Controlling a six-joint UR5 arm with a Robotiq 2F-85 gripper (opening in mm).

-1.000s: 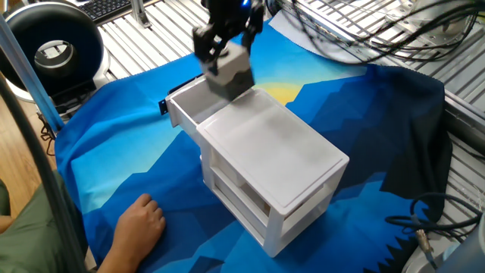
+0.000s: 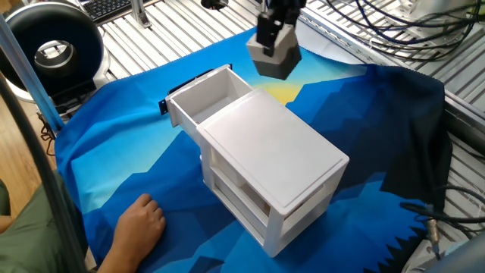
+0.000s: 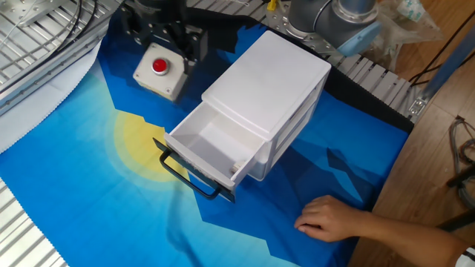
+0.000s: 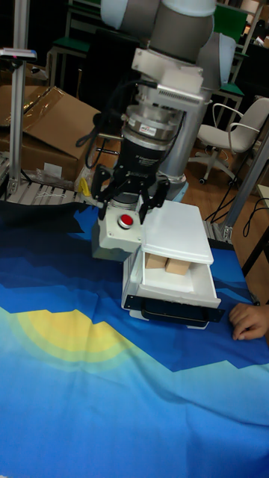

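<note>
A grey-white box with a red button (image 3: pixel 159 67) hangs in the air, with my gripper (image 4: pixel 123 208) shut on it. In exterior view 1 this button box (image 2: pixel 274 54) is above the cloth, beyond the cabinet's drawer end; its dark lower half faces that camera. The white drawer cabinet (image 2: pixel 273 148) stands upright on the cloth. Its top drawer (image 3: pixel 211 141) is pulled out, with a black handle (image 3: pixel 182 178) on its front. Wooden blocks (image 4: pixel 176 266) lie inside the drawer in exterior view 3. The fingertips are partly hidden in exterior view 1.
A person's hand (image 2: pixel 140 227) rests on the blue cloth beside the cabinet. Cables (image 2: pixel 402 30) lie on the slatted table at the back right. Around the yellow sun print (image 4: pixel 68 334) the cloth is clear.
In exterior view 1, my gripper and the button box have moved right and up, from over the open drawer to beside it. Cabinet, drawer and hand look unmoved.
</note>
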